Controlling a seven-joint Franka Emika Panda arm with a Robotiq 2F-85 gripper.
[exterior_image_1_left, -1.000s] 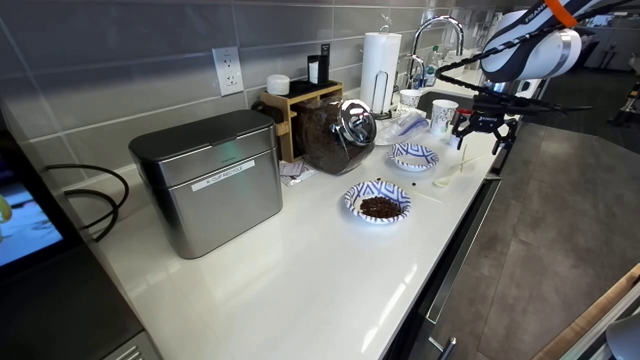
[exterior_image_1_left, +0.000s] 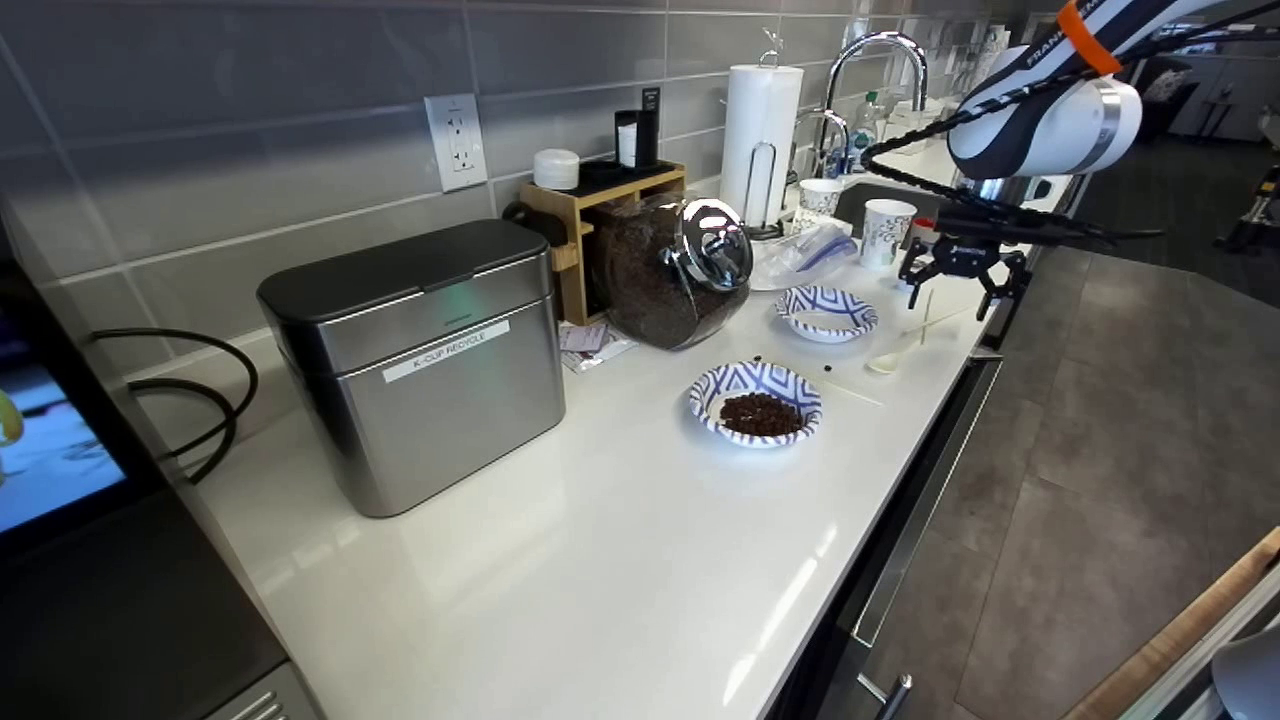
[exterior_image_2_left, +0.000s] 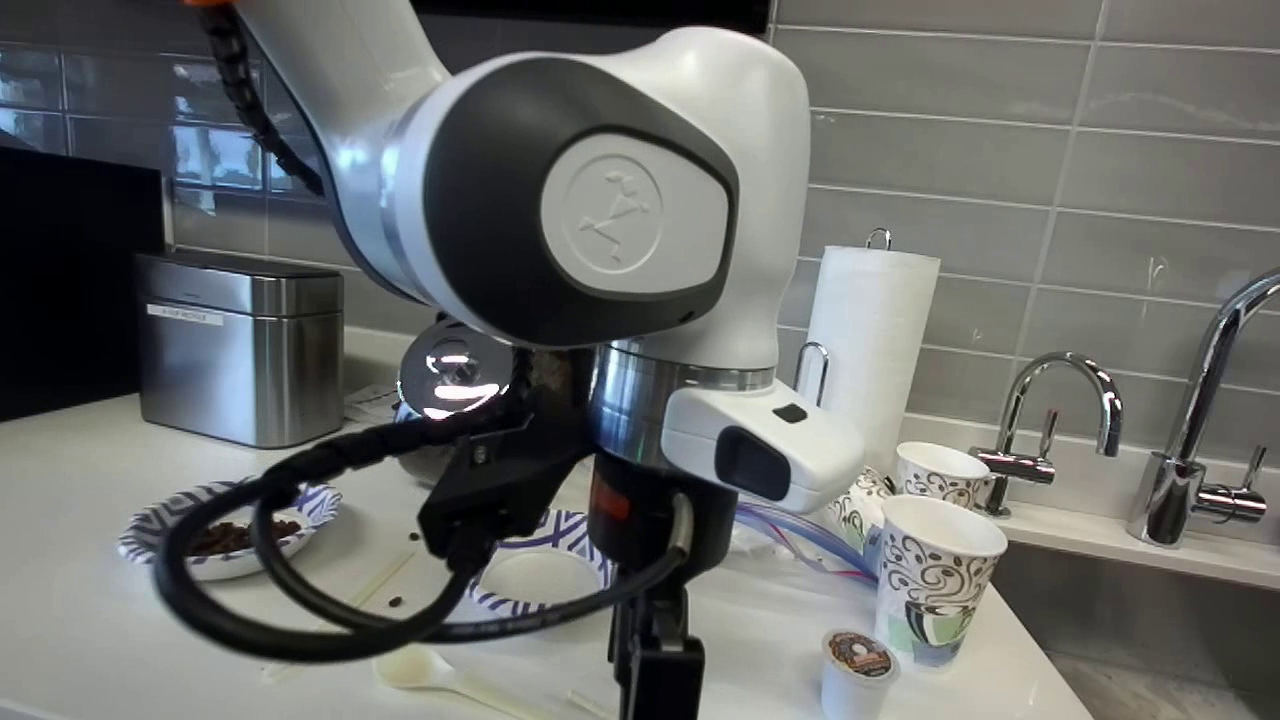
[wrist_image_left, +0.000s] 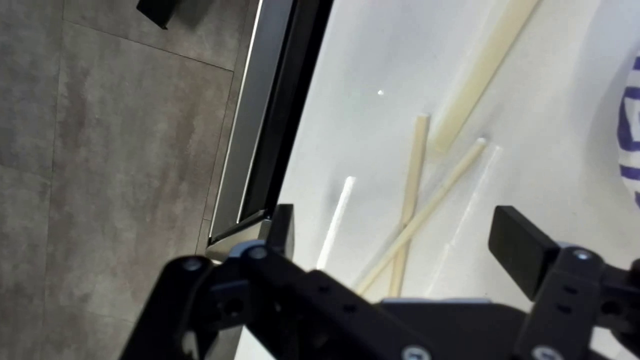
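Observation:
Above the counter's front edge, my gripper is open, its two fingers wide apart with nothing held. Below it in the wrist view, two thin pale sticks (wrist_image_left: 411, 174) lie crossed on the white counter, lower than the fingertips. A thicker pale handle (wrist_image_left: 486, 72) lies just beyond them; exterior view 1 shows a pale spoon (exterior_image_1_left: 884, 361) there. One patterned paper bowl (exterior_image_1_left: 756, 383) contains dark beans (exterior_image_1_left: 761, 415). A second patterned bowl (exterior_image_1_left: 827, 314) farther along looks empty. In exterior view 2 my arm hides much of the counter, and only part of the gripper shows.
Paper cups (exterior_image_2_left: 938, 576) and a small coffee pod (exterior_image_2_left: 858, 672) stand by the sink. Along the wall are a paper towel roll (exterior_image_1_left: 761, 142), a glass jar of beans (exterior_image_1_left: 660, 276) and a steel bin (exterior_image_1_left: 414, 360). The near counter (exterior_image_1_left: 576, 564) is otherwise clear.
In exterior view 1, my arm and gripper have shifted slightly left, with the gripper a little lower. It was open before and still is. The bowls and spoon have not moved.

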